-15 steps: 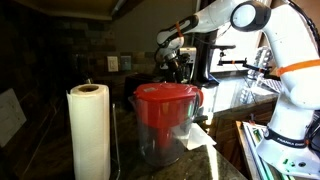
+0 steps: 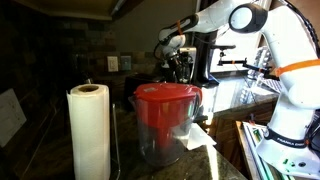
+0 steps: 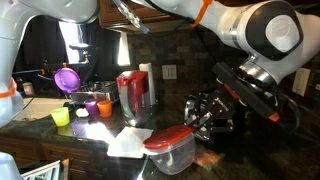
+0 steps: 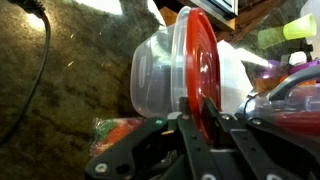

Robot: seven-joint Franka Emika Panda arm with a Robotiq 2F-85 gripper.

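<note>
A clear plastic container [image 3: 172, 158] with a red lid [image 3: 168, 138] stands on the dark counter, the lid sloping in exterior view 2. In the wrist view the red lid [image 4: 204, 60] is seen edge-on, with the clear container [image 4: 154, 75] beside and beneath it. My gripper is shut on the lid's near edge, the rim running down between its dark fingers. Exactly how far the lid is seated on the container cannot be made out. From exterior view 1 the gripper [image 2: 178, 72] is far back and small, its tips partly hidden by the pitcher.
A large clear pitcher with a red lid [image 2: 165, 92] and a paper towel roll [image 2: 90, 130] stand in exterior view 1's foreground. Coloured cups [image 3: 92, 107] and a white sheet [image 3: 128, 143] lie to the left in exterior view 2. A colourful packet [image 4: 115, 132] lies near the gripper.
The arm's elbow has shifted slightly to the left in exterior view 1. The pitcher and paper towel roll have stayed in place.
</note>
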